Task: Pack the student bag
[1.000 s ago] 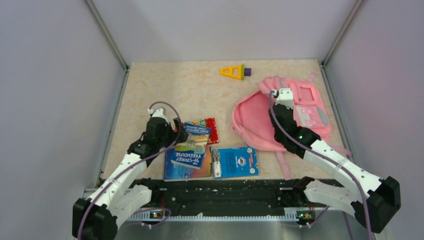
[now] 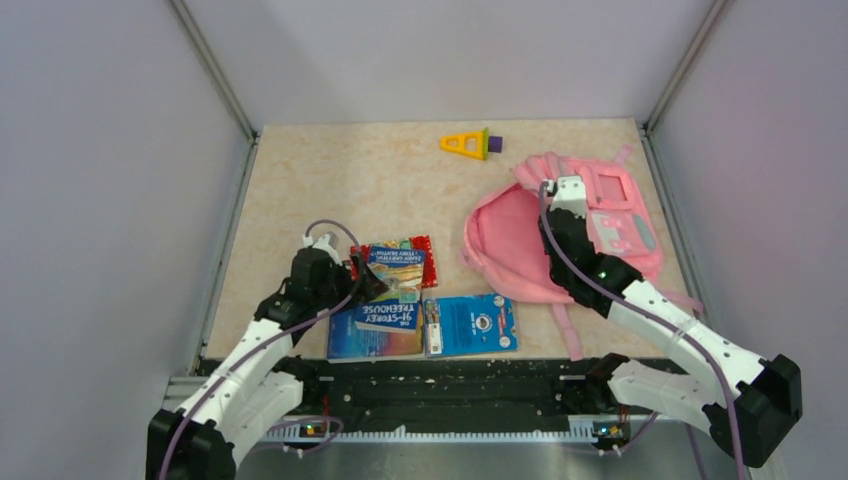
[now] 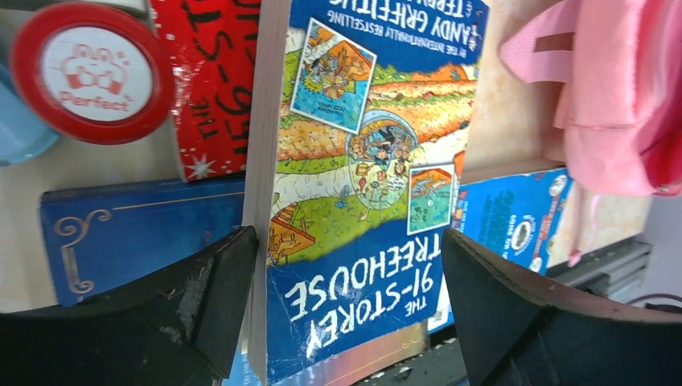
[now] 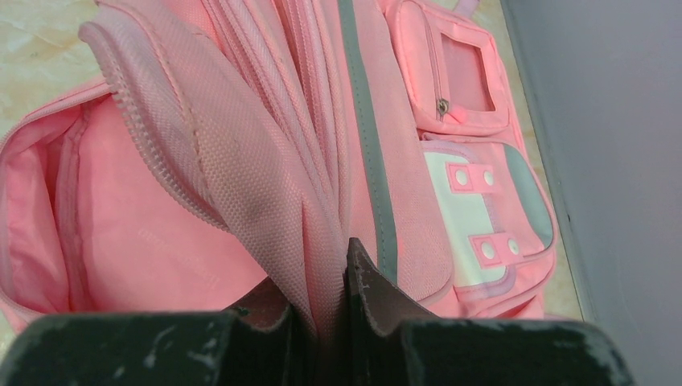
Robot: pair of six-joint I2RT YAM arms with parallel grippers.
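Observation:
The pink backpack [image 2: 505,250] lies on the right, its main compartment spread open; my right gripper is shut on its fabric edge. At front left, the 91-Storey Treehouse book [image 3: 362,177] lies atop a red book [image 3: 205,88] and other blue books [image 3: 137,241]. My left gripper is open over the 91-Storey book, one finger at its spine side. A light blue book [image 2: 471,324] lies to the right of the pile, in front of the backpack.
A yellow toy-like item [image 2: 462,143] with purple end lies at the back. A red round item [image 3: 92,76] is near the pile. The tabletop [image 2: 330,170] is clear at back left.
The left arm has shifted slightly right and toward the front, and the top book has moved right. The right arm holds still on the backpack.

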